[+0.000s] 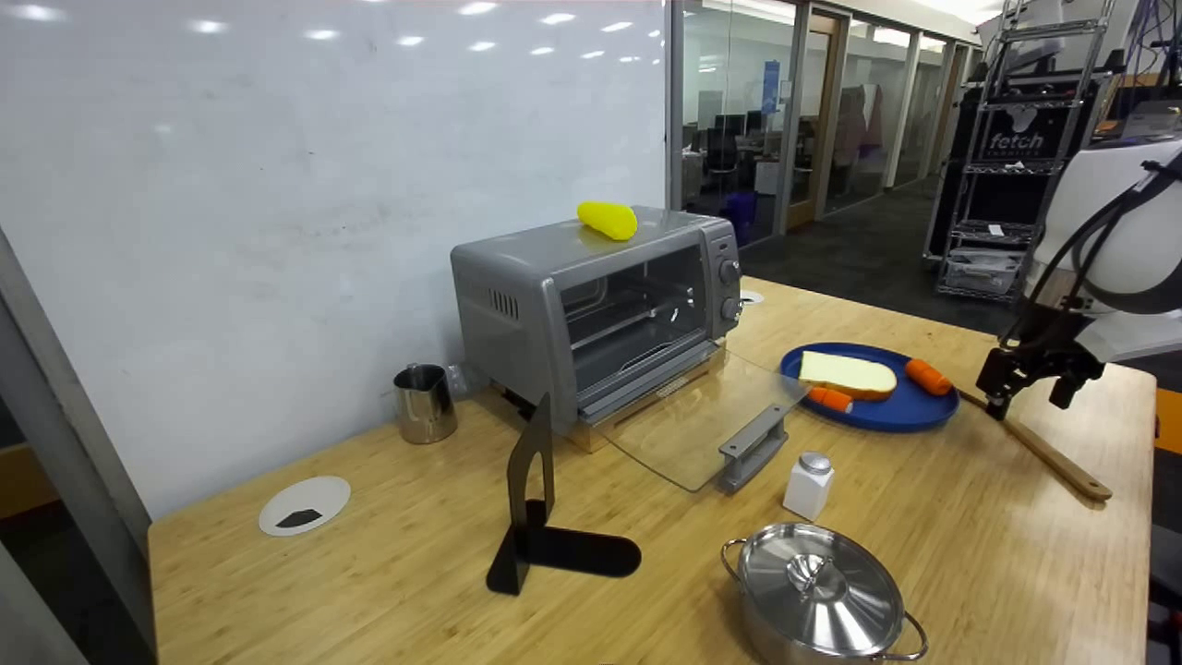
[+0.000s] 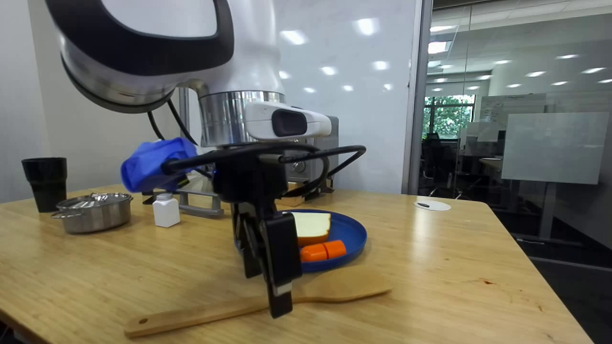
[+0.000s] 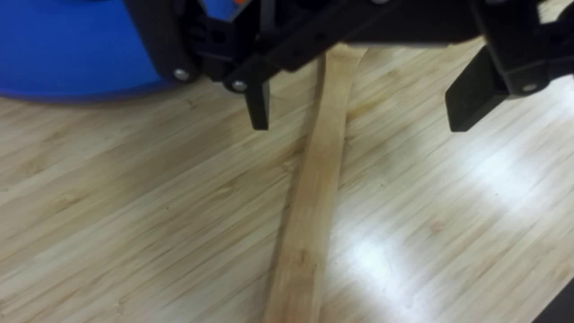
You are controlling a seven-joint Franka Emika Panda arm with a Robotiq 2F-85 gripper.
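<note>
A wooden spatula (image 2: 224, 310) lies flat on the table, its broad blade beside the blue plate. In the wrist view its handle (image 3: 312, 199) runs down the middle, between the lines of two widely parted fingertips. My gripper is open and holds nothing. From the first exterior view, the gripper (image 1: 1031, 401) hangs just over the spatula at the table's right end; whether a finger touches the wood cannot be told. The blue plate (image 1: 903, 419) carries a bread slice (image 1: 848, 375) and orange carrot pieces (image 1: 928, 377).
A toaster oven (image 1: 510, 310) stands at the back, its glass door (image 1: 709, 416) lowered, a yellow object (image 1: 609, 220) on top. A white shaker (image 1: 809, 488) and a lidded pot (image 1: 820, 598) stand nearer the front. Bare table lies around the spatula's handle.
</note>
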